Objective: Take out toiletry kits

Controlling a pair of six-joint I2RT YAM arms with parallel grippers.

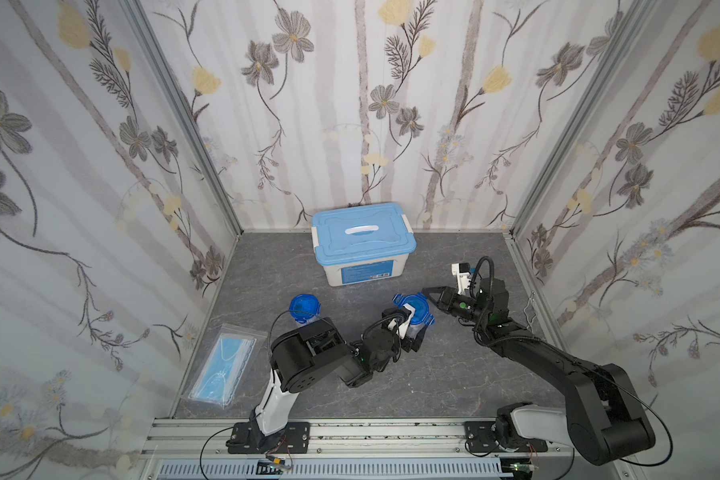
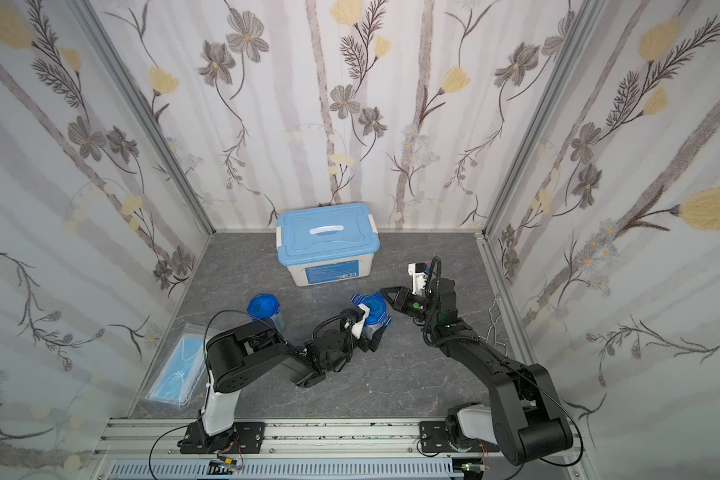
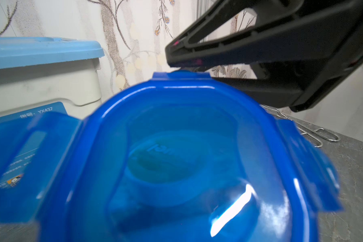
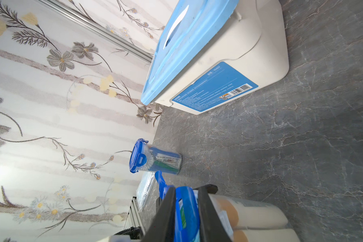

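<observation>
A clear toiletry canister with a blue lid stands on the floor in front of the box. My left gripper is around its body, fingers apart; its fingers are hidden in the left wrist view. Side flaps of the lid stick outward. My right gripper is at the lid's far right edge, its fingers part open with blue lid visible between them; whether they touch it I cannot tell. A second blue-lidded canister stands upright to the left, apart from both grippers.
A white storage box with a closed light-blue lid stands at the back. On the left lies a flat clear packet with a blue mask. Metal tongs lie near the right wall. Floor at front centre is clear.
</observation>
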